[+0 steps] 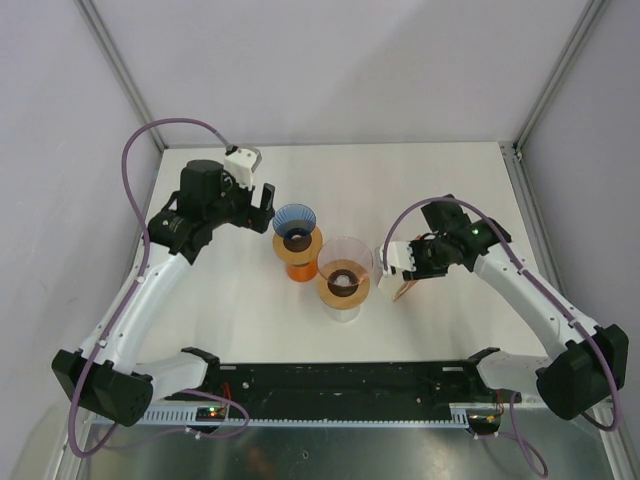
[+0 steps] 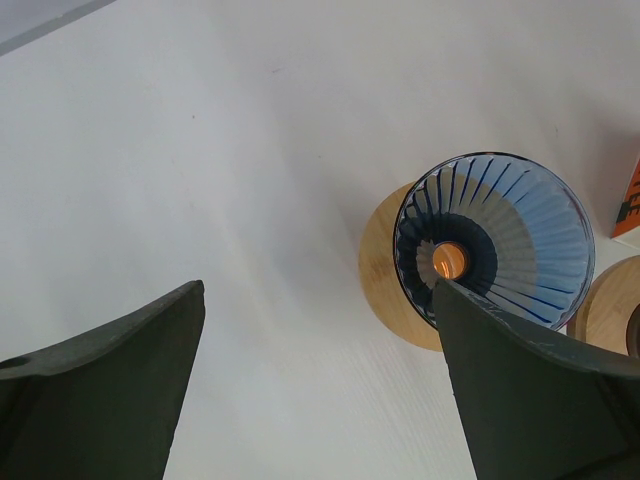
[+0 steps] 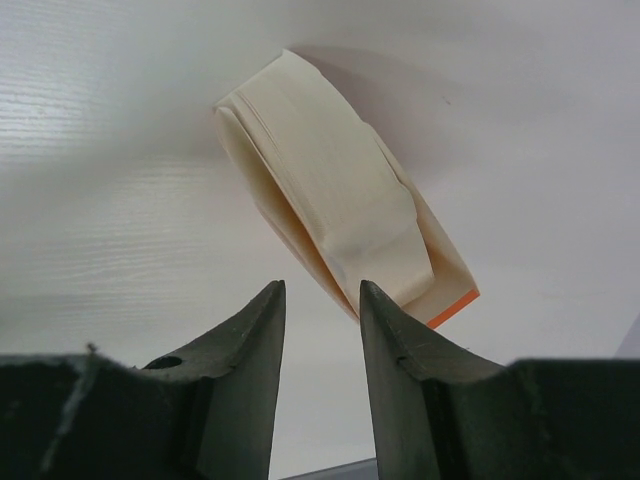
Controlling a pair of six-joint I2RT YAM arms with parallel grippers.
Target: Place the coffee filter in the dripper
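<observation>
A blue ribbed dripper (image 1: 295,220) on a wooden stand (image 2: 385,280) and a clear dripper (image 1: 343,255) on a second stand stand mid-table. In the right wrist view, a packet of cream paper filters (image 3: 330,180) lies on the table, my right gripper over its lower end, fingers part open with a narrow gap. My left gripper is open beside the blue dripper, nothing between its fingers.
An orange-printed box (image 2: 630,205) shows at the edge of the left wrist view. The back and left of the table are clear. The front edge drops to a dark gap.
</observation>
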